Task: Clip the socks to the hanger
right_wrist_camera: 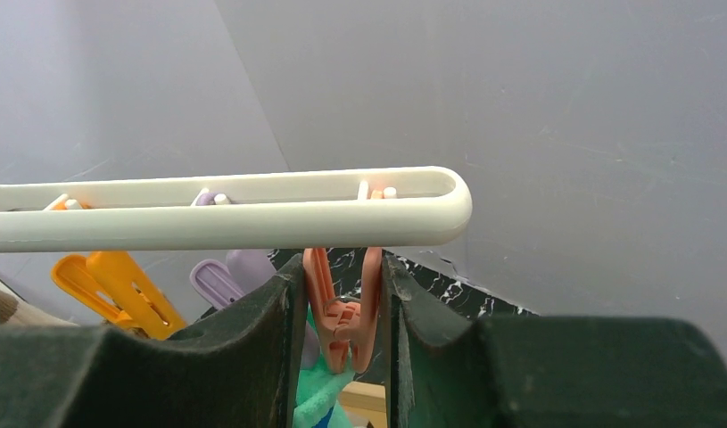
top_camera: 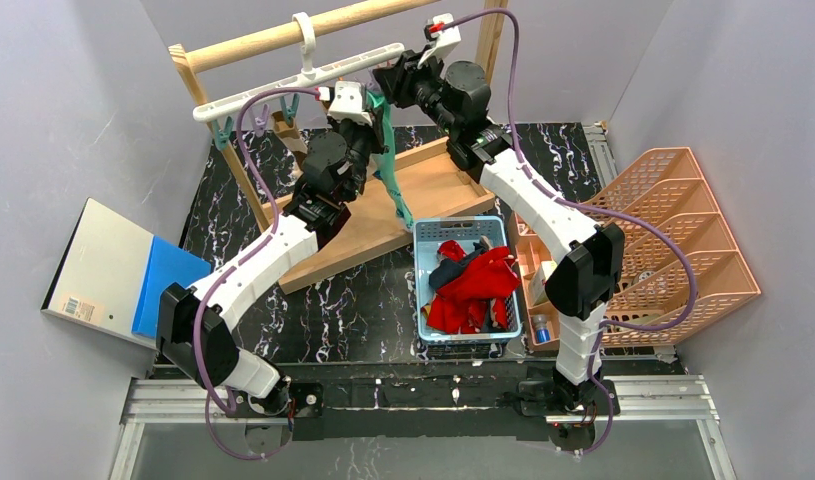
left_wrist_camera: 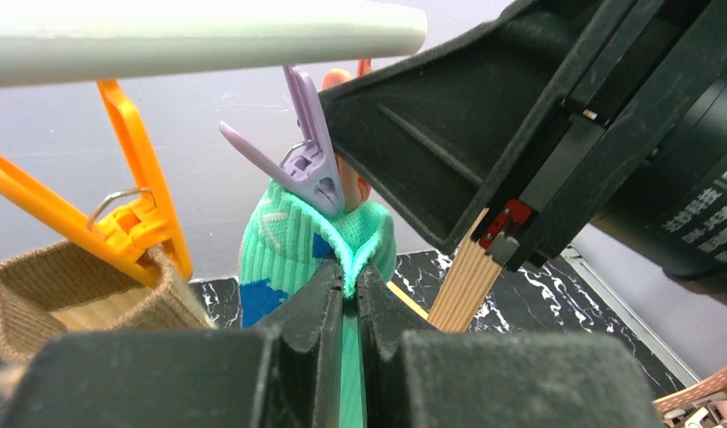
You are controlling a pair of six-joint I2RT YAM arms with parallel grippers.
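Note:
A teal sock [left_wrist_camera: 288, 234] hangs below the right end of the white hanger [top_camera: 283, 84]. In the left wrist view its top edge lies at the lower end of a purple clip [left_wrist_camera: 311, 165], and my left gripper is shut on the cloth just beneath. My right gripper is shut on the handles of an orange-pink clip [right_wrist_camera: 343, 321] at the hanger's end. The sock [right_wrist_camera: 317, 392] meets this clip's lower tip; whether the cloth lies between its fingers cannot be told.
A yellow clip [left_wrist_camera: 132, 223] holds a brown sock [left_wrist_camera: 92, 299] to the left. A blue basket [top_camera: 420, 290] of red and dark socks stands below, beside an orange rack [top_camera: 673, 250]. The wooden stand's post [top_camera: 490, 45] rises near my right gripper.

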